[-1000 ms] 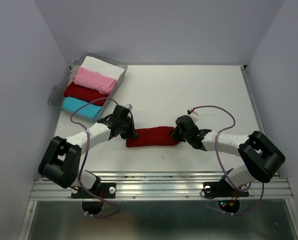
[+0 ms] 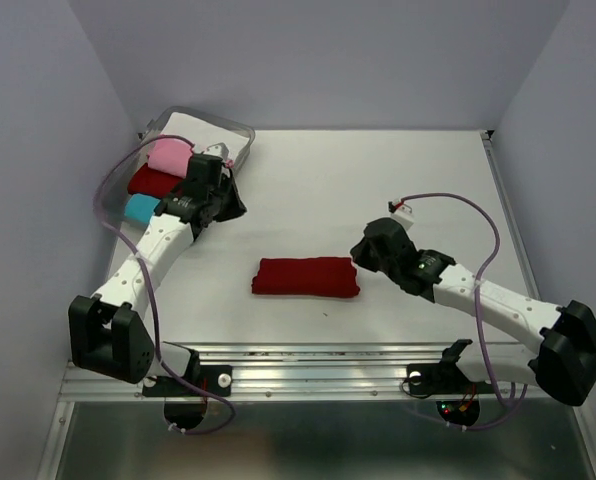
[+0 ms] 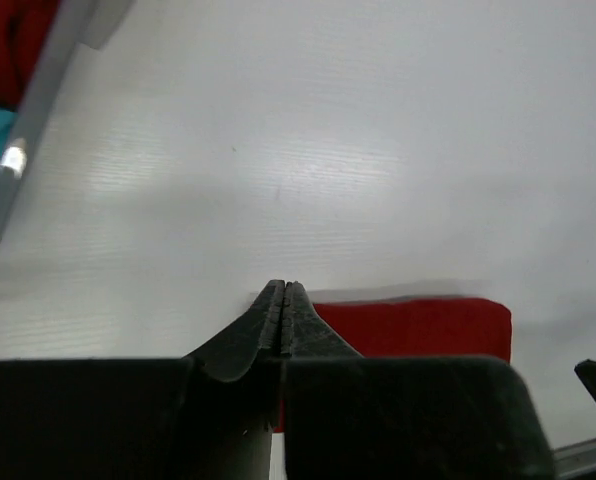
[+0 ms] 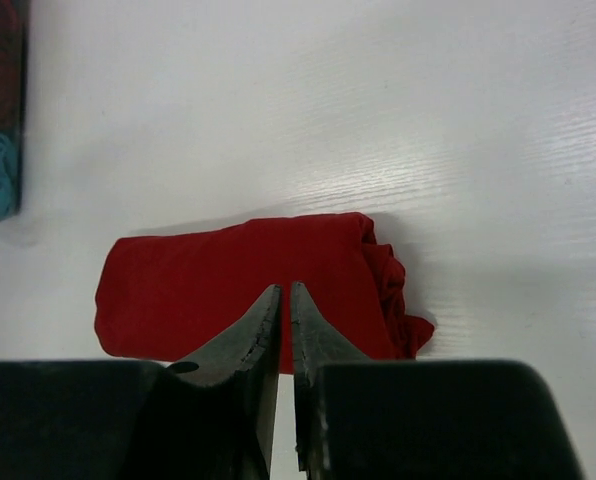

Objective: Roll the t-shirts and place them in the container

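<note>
A dark red folded t-shirt lies as a long bundle near the front middle of the table, ruffled at its right end in the right wrist view. My left gripper is raised above and left of it, beside the bin; in the left wrist view its fingertips meet with nothing visible between them. My right gripper hangs just beyond the bundle's right end, its fingertips close together with a narrow gap, holding nothing that shows.
A grey bin at the back left holds white, pink, dark red and turquoise folded shirts. The middle and back right of the white table are clear.
Both arms have lifted away from the red bundle, the left one moving up and left toward the bin, the right one slightly up and right. The bundle stays on the table.
</note>
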